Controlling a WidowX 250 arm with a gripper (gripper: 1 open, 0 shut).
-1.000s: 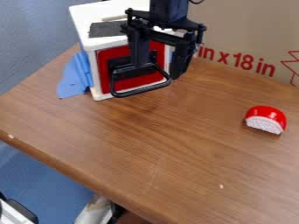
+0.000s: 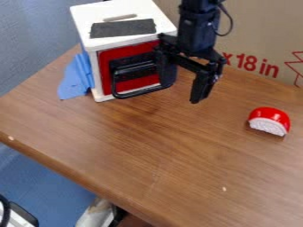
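My black gripper (image 2: 201, 86) hangs over the back of the table, just right of a small white toy appliance (image 2: 89, 22) with a red front, a dark panel on top and a black handle low on that front. The gripper points down; whether its fingers are apart or together is unclear at this size. A red half-round object with a white speckled face (image 2: 268, 121) lies on the wooden table at the right.
A blue cloth (image 2: 74, 77) lies at the appliance's left. A cardboard box (image 2: 267, 35) stands behind. The middle and front of the tabletop (image 2: 154, 160) are clear, with the table's edge running along the lower left.
The arm and gripper have moved right and away from the appliance's front, uncovering more of its red face. The red object and the cloth have stayed put.
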